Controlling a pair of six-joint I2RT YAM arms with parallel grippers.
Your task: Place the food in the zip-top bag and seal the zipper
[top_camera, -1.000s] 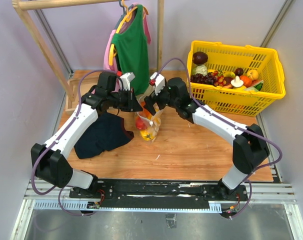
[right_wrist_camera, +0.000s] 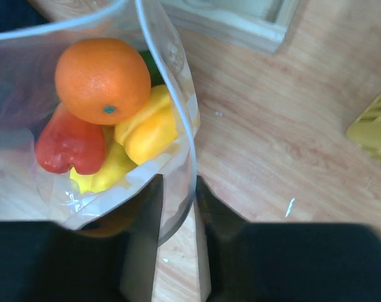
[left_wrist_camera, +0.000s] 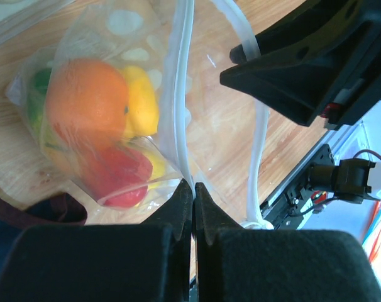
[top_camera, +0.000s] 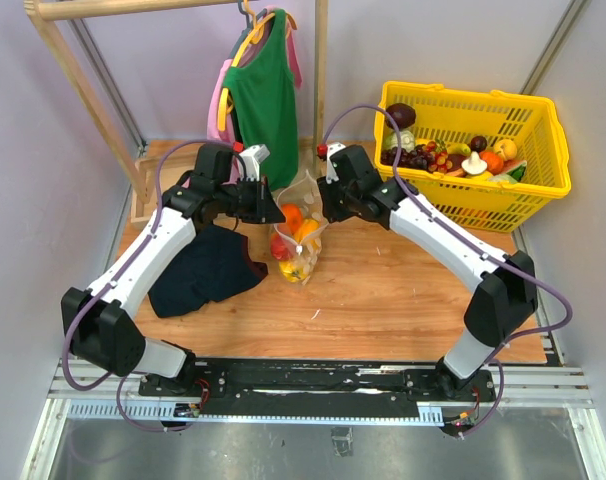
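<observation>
A clear zip top bag (top_camera: 298, 260) stands on the table holding an orange (right_wrist_camera: 102, 80), a red pepper (right_wrist_camera: 70, 143) and yellow pieces (right_wrist_camera: 146, 126). My left gripper is shut on the bag's zipper edge (left_wrist_camera: 180, 94). My right gripper is at the bag's other rim, the zipper strip running between its fingertips; whether it has closed on it I cannot tell. In the left wrist view its black fingers (left_wrist_camera: 272, 82) sit at that strip.
A yellow basket (top_camera: 473, 210) of produce stands at the back right. Dark cloth (top_camera: 198, 275) lies left of the bag. A rack with hanging clothes is behind. The front right of the table is clear.
My right gripper has shifted and turned, moving from over the bag's middle to its right rim. The left arm has not moved.
</observation>
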